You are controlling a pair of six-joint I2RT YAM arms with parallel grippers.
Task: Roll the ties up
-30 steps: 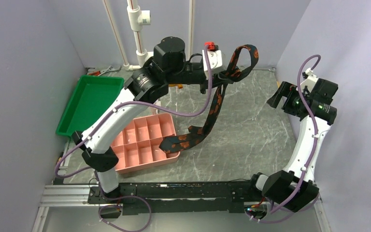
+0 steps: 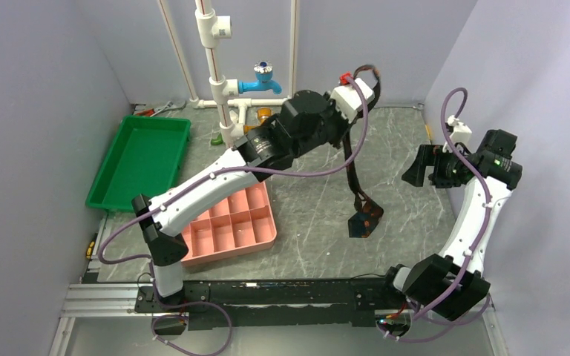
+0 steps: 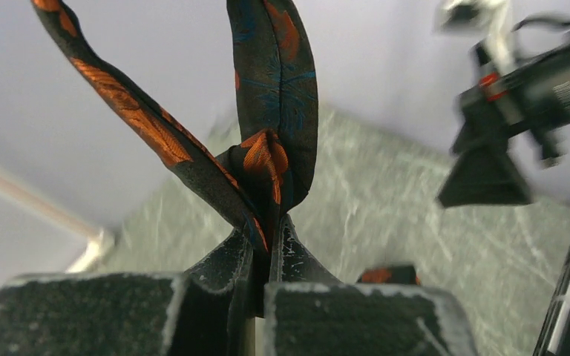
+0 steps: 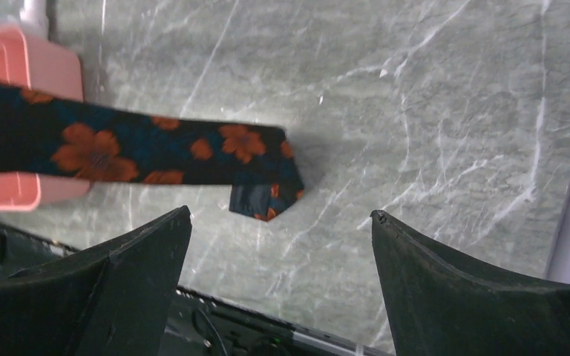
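Note:
A dark tie with orange flowers (image 2: 365, 219) hangs from my left gripper (image 2: 347, 122), its lower end on or just above the counter right of the pink divided tray (image 2: 231, 248). In the left wrist view the left gripper is shut on the gathered tie (image 3: 274, 89), with two strands rising from it. In the right wrist view the tie (image 4: 111, 144) stretches in from the left to a folded end below my right gripper, which is open and empty. In the top view that gripper (image 2: 427, 163) is over the counter's right side.
A green tray (image 2: 130, 163) sits back left. White pipes and a blue faucet (image 2: 263, 85) stand at the back centre. Walls close in on both sides; the marble counter (image 2: 312, 245) is clear around the tie's end.
The tie's lower end has swung right, off the pink tray, and folded. The top loop has narrowed as my left gripper shifted. The right gripper has moved slightly lower in the top view.

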